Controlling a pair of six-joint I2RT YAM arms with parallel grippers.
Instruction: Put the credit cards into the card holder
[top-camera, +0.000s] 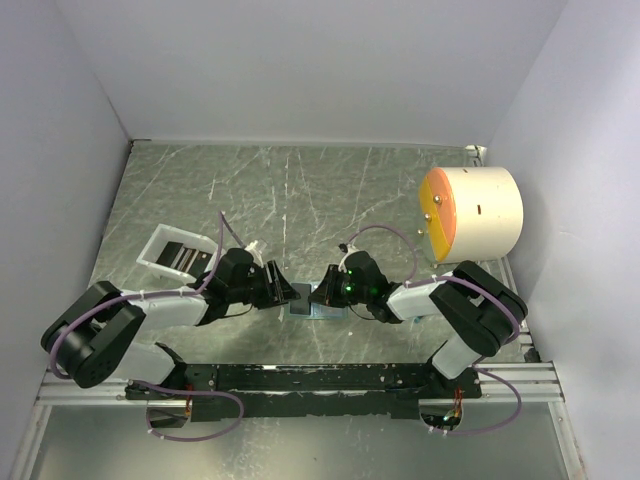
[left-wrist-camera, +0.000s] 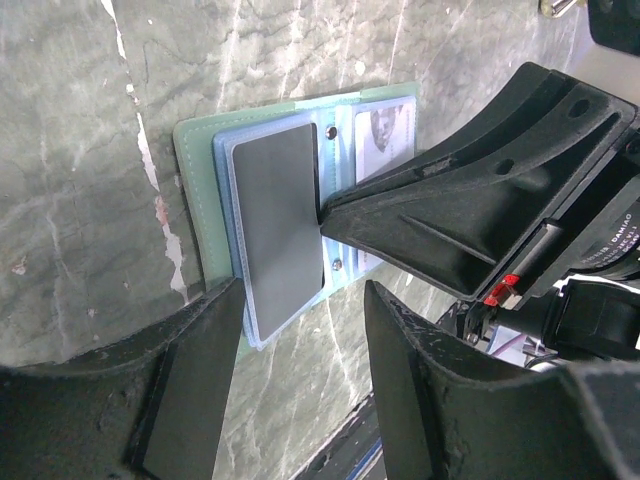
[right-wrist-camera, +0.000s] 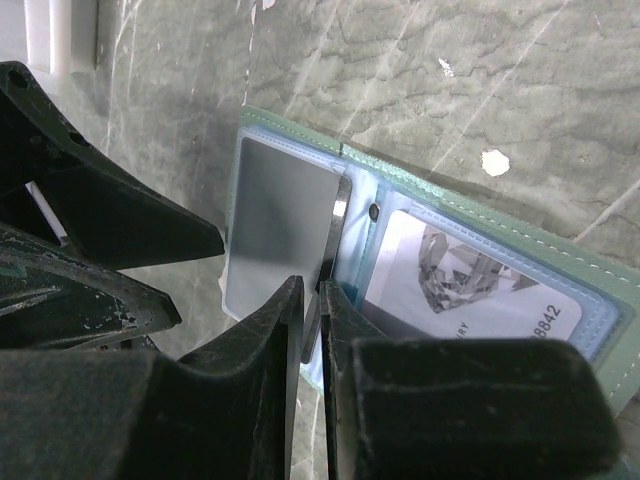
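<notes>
The open card holder (left-wrist-camera: 200, 190) lies on the table between the grippers, with a grey card (left-wrist-camera: 270, 220) in its left pocket and a white card with a diamond print (right-wrist-camera: 470, 300) in the other. My left gripper is open over the holder's left part, fingers either side of the grey card's lower end. My right gripper has its fingertips close together at the grey card's inner edge, by the pocket opening; whether anything is between them I cannot tell.
A white tray (top-camera: 160, 235) with dark cards stands at the left. A cream cylindrical case with an orange and yellow front (top-camera: 480, 210) is at the back right. The table's back middle is clear.
</notes>
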